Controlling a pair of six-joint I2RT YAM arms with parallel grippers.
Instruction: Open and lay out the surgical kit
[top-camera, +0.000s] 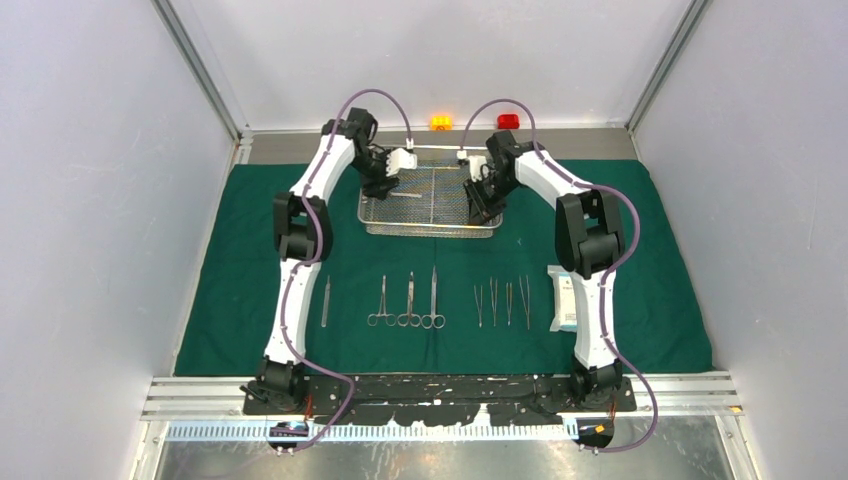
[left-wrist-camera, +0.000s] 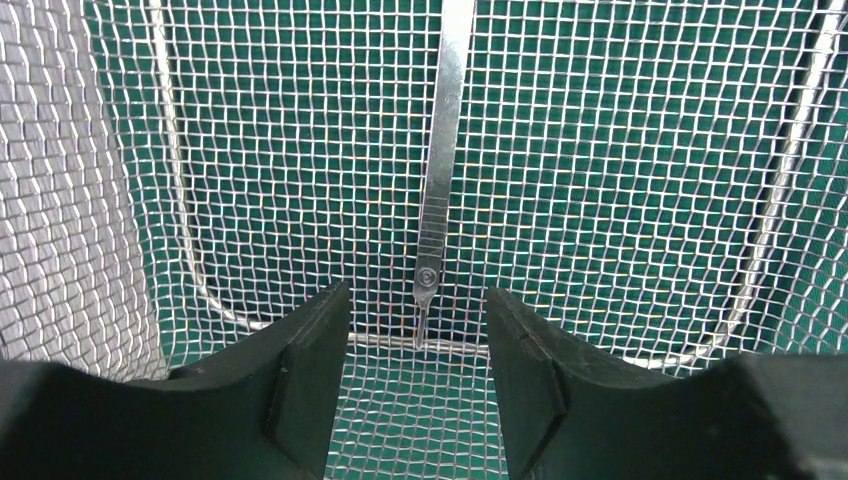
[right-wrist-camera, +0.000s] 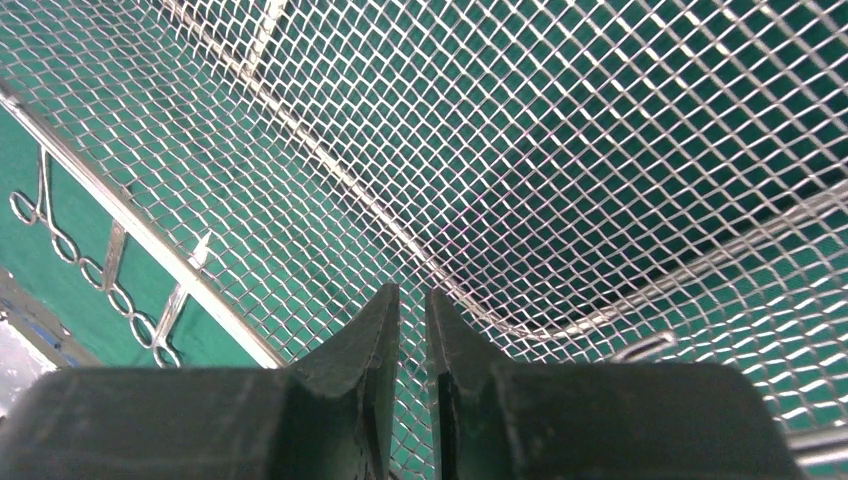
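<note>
The wire mesh tray (top-camera: 430, 229) sits at the back centre of the green cloth. A slim steel handle (left-wrist-camera: 440, 150) lies inside it. My left gripper is part open over that handle's narrow end, fingertips either side. My right gripper is at the tray's right part, fingers a little apart, with nothing visible between them. Laid on the cloth in front are a steel handle (top-camera: 326, 301), several ringed instruments (top-camera: 433, 296) and several tweezers (top-camera: 494, 301).
A white packet (top-camera: 564, 298) lies front right, partly under the right arm. Yellow (top-camera: 440, 123) and red (top-camera: 508, 121) blocks stand behind the tray. The cloth's far left is clear.
</note>
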